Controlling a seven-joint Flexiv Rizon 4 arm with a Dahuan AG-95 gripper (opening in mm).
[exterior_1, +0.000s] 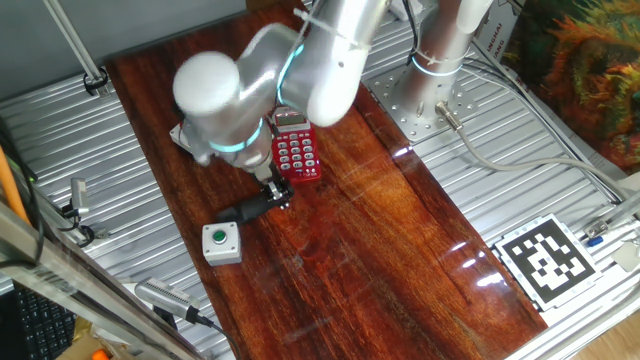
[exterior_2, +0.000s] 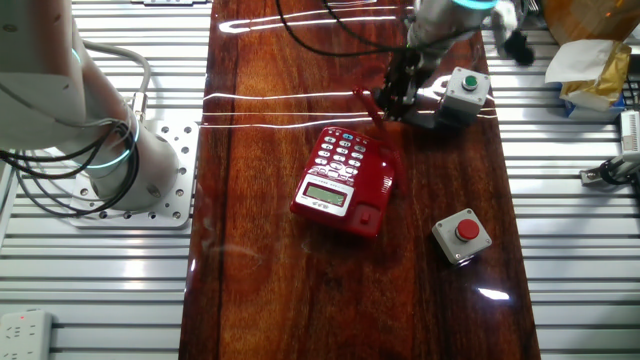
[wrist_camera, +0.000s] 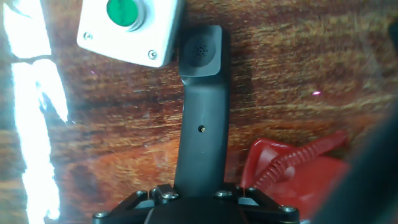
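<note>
A black telephone handset (wrist_camera: 202, 134) stretches away from my gripper, whose fingers are shut on it at its near end. Its far end, with the small holes, lies close beside the grey box with a green button (exterior_1: 221, 243). In exterior view 1 the gripper (exterior_1: 278, 194) is just off the keypad end of the red telephone (exterior_1: 296, 155). Exterior view 2 shows the phone's keypad and display, while the gripper is dark and blurred there. A coiled red cord (wrist_camera: 292, 163) shows beside the red body in the wrist view.
A second grey box with a red button (exterior_2: 463, 237) stands on the wooden table (exterior_1: 370, 270), mostly hidden behind the arm in exterior view 1. A marker board (exterior_1: 546, 262) lies beyond the table's edge. Much of the tabletop is bare.
</note>
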